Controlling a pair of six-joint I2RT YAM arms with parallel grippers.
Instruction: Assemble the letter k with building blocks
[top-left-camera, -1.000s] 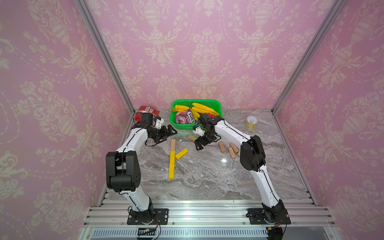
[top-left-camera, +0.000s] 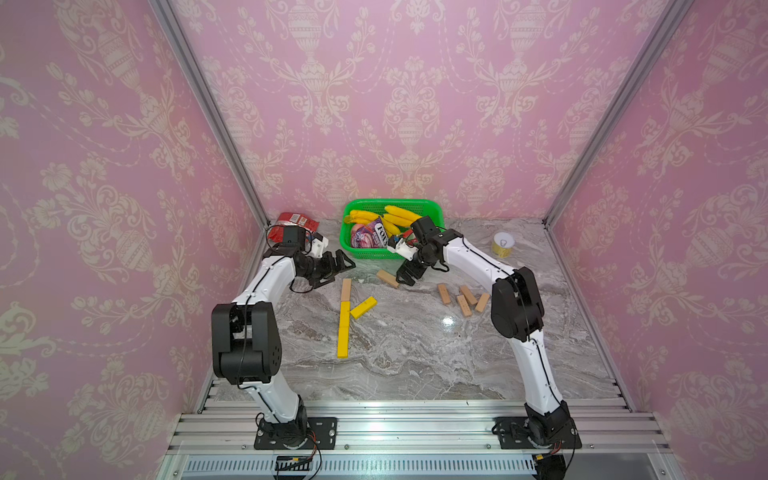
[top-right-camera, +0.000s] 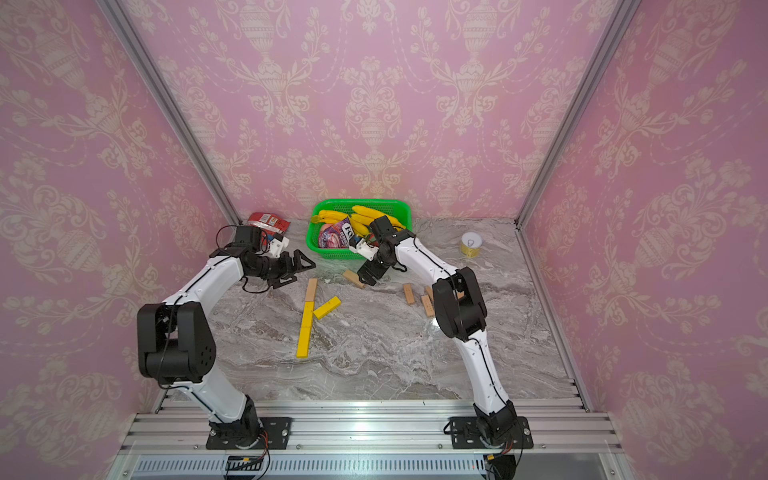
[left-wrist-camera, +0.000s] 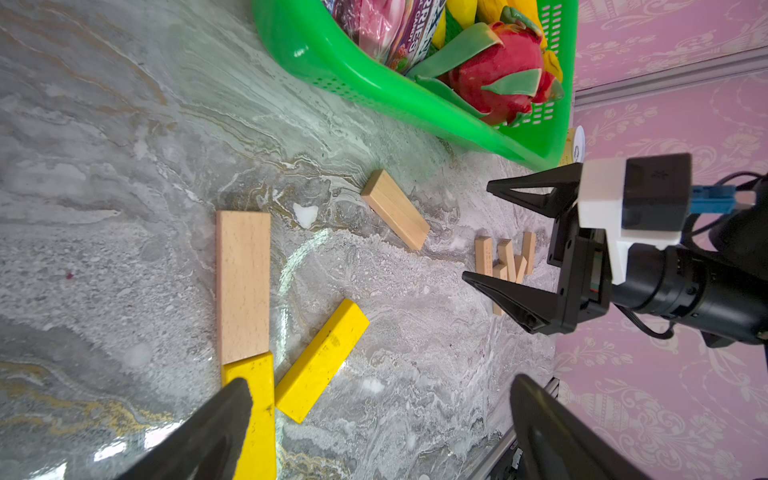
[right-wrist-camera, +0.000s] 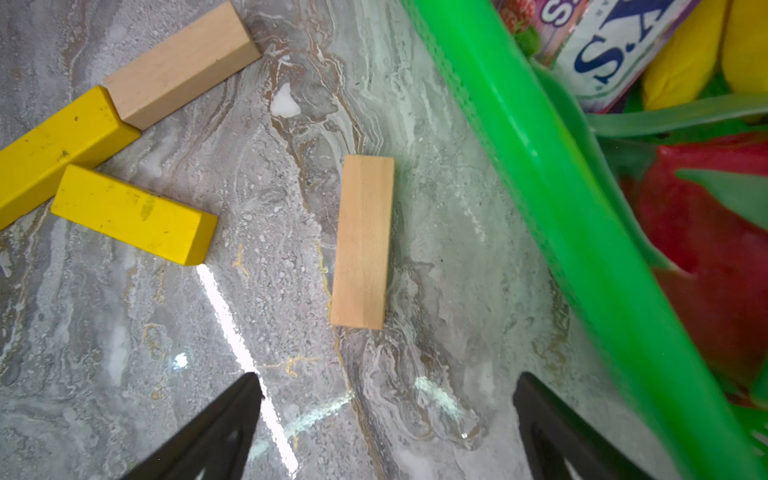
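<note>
A straight column of yellow blocks (top-left-camera: 344, 328) is topped by a wooden block (top-left-camera: 345, 289). One yellow block (top-left-camera: 364, 307) slants up and right from the column's side; in the left wrist view this slanted yellow block (left-wrist-camera: 322, 360) lies right by the column. Apart from them, a loose wooden block (right-wrist-camera: 363, 241) lies flat near the basket. My right gripper (top-left-camera: 405, 275) is open beside that block, fingers (right-wrist-camera: 552, 424) spread wide and nothing between them. Open and empty, my left gripper (top-left-camera: 334, 272) hovers above and left of the column's top.
A green basket (top-left-camera: 382, 253) of fruit and a snack pack stands at the back, close to the right gripper. Several wooden blocks (top-left-camera: 463, 305) lie to the right. A red bag (top-left-camera: 297, 220) and a yellow can (top-left-camera: 502, 245) are at the back. The front middle is clear.
My right gripper has shifted right and slightly back, turning, so more of the loose wooden block shows. The left arm and the blocks have stayed put.
</note>
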